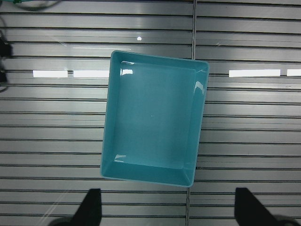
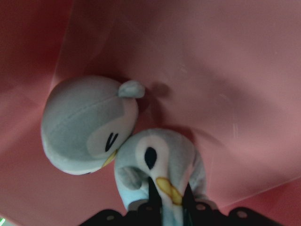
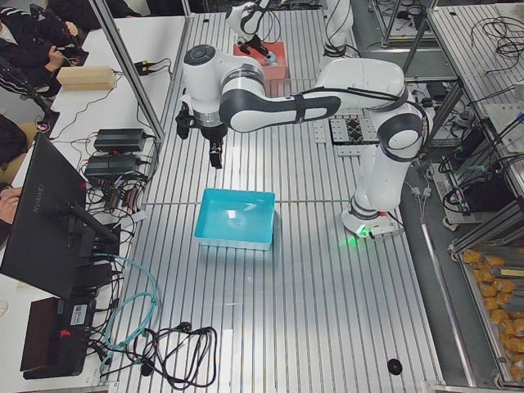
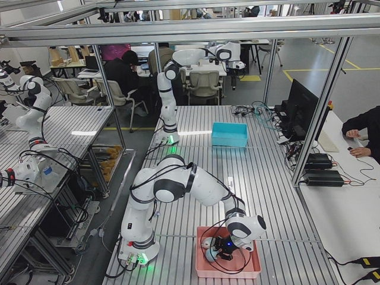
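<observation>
My left gripper hangs open and empty above a teal tray (image 1: 153, 117) on the slatted table, as the left wrist view shows. My right gripper is down inside a pink bin (image 2: 235, 70), shut on a grey-blue penguin plush (image 2: 155, 155) with a yellow beak. A second penguin plush (image 2: 87, 122) lies beside it in the bin. In the camera right view the pink bin is partly covered by my right arm.
A monitor (image 3: 45, 213), power units and coiled cables (image 3: 176, 352) line one side of the table. The table around the teal tray is largely clear. Metal frame posts stand at the edges.
</observation>
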